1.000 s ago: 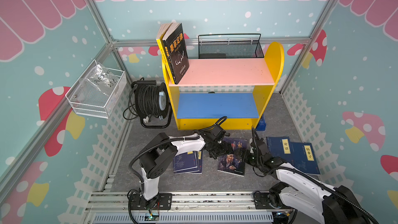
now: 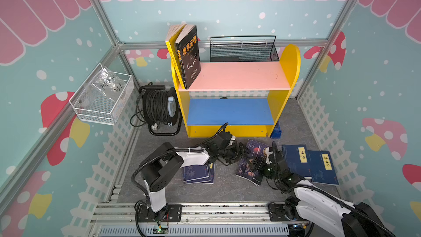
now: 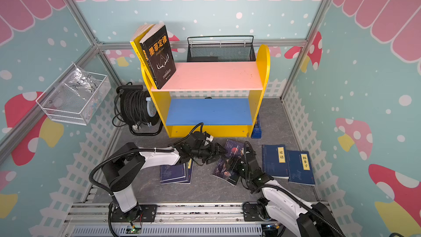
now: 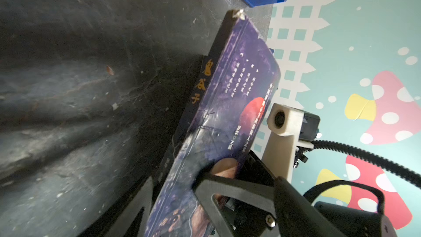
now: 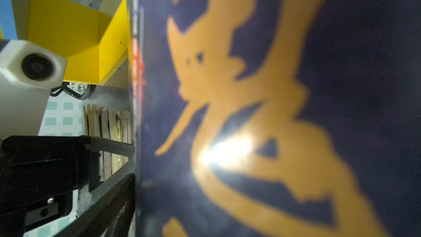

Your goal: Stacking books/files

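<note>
A dark purple book with a red circle and a portrait on its cover lies turned on the floor between my two grippers. In the left wrist view this purple book looks tilted, its spine to the left and one edge raised. My left gripper is open at the book's left side, and the book passes through its view between the fingers. At the right side my right gripper stands open against the book; its cover fills much of the right wrist view. Whether either gripper touches it firmly is unclear.
A yellow shelf has a bare blue board and a pink top board. A black book leans beside a yellow book on top. Blue books lie right; others lie under the left arm.
The purple book has shifted right and turned from nearly straight to slanted. My left gripper moved slightly right, the right one slightly left, over the book. The black book leans a little further right.
</note>
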